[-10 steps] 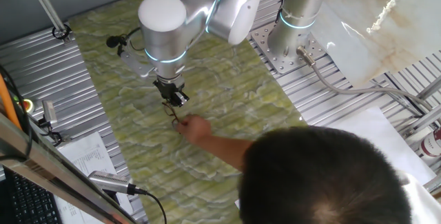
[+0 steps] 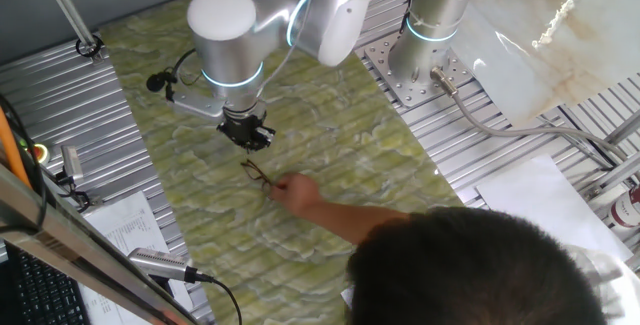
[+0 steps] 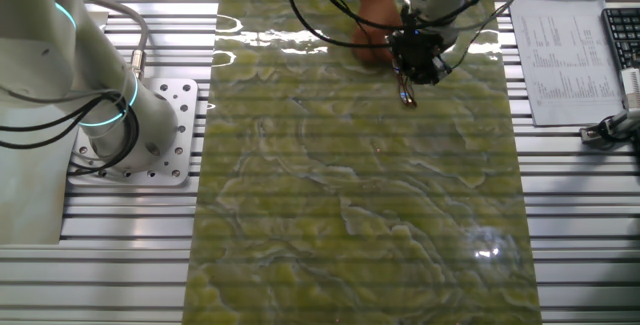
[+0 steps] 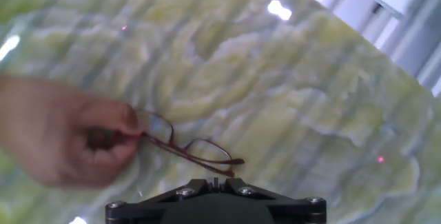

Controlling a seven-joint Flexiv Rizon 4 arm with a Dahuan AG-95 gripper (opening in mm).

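A pair of dark reddish-framed glasses (image 4: 186,152) is held at one end by a person's hand (image 4: 76,134), over the green marbled board. In the wrist view my gripper is at the bottom edge with its fingertips together; nothing shows between them. The free end of the glasses lies just beyond the tips, slightly to their right. From exterior view 1, the gripper (image 2: 254,143) hangs above the glasses (image 2: 256,173), with a small gap between. In exterior view 2 the glasses (image 3: 407,97) are partly hidden behind the gripper (image 3: 422,70).
The person's forearm (image 2: 350,221) and head (image 2: 470,270) occupy the near right side in exterior view 1. Most of the green board (image 3: 360,225) is bare. A laptop keyboard (image 2: 45,285) and papers (image 2: 135,227) lie off its left edge.
The hand and glasses have shifted slightly right and downward in exterior view 1. My gripper was closer to the glasses' end a second ago; a gap now shows. The arm has moved slightly left.
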